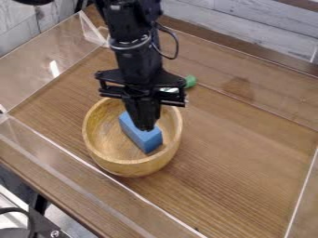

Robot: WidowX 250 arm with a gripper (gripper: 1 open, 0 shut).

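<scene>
A round wooden bowl (pixel 125 160) sits on the table with a blue block (pixel 141 136) lying inside it. My black gripper (pixel 143 117) hangs over the bowl at the block's upper end, its tips pointing down. It is shut, and whether the tips touch the block is hard to tell. The upper end of the block is partly hidden behind the gripper.
A green object (pixel 189 82) lies on the table behind the arm to the right. The wooden table (pixel 243 158) is otherwise clear on the right and at the left. A cable runs at the lower left corner.
</scene>
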